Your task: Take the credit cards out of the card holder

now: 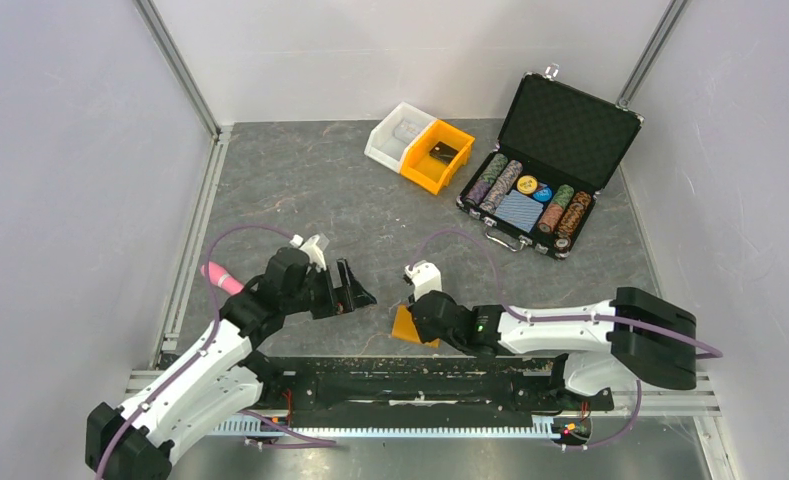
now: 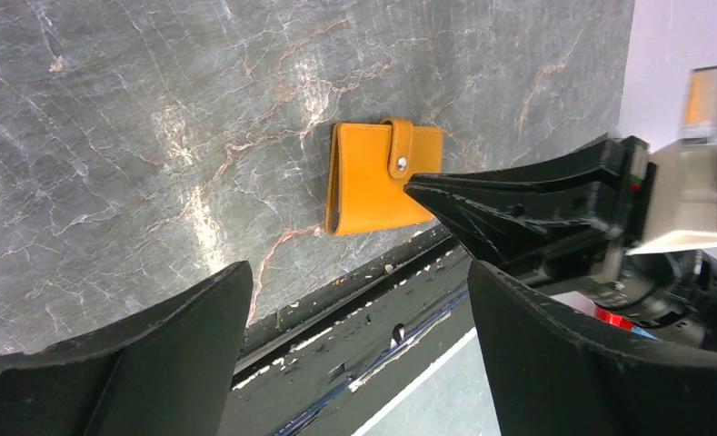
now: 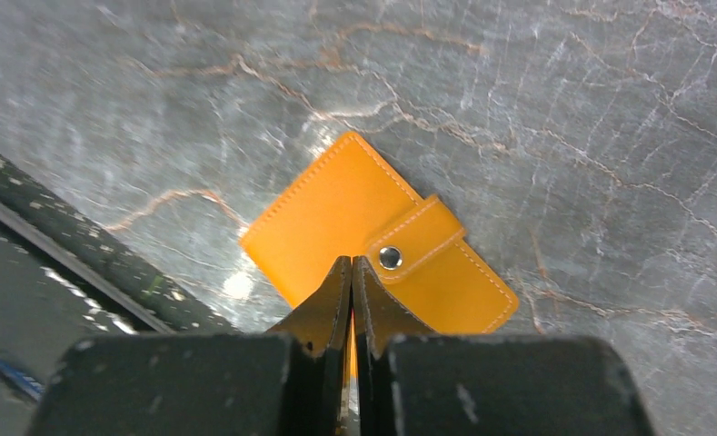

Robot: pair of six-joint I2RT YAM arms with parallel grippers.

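Note:
An orange leather card holder point(image 2: 363, 182) lies on the grey table, its snap strap fastened over the cover. From above, part of the card holder point(image 1: 405, 326) shows beside my right arm. My right gripper is shut with nothing between its fingers, its tips over the holder close to the strap's metal snap; whether they touch cannot be told. In the left wrist view the right gripper comes in from the right. My left gripper stands open and empty, left of the holder. No credit cards are visible.
A white bin point(image 1: 383, 152) and a yellow bin point(image 1: 422, 182) with a dark item inside stand at the back. The open poker-chip case point(image 1: 570, 140) sits back right. A pink object point(image 1: 222, 276) lies left, beside my left arm. Mid-table is clear.

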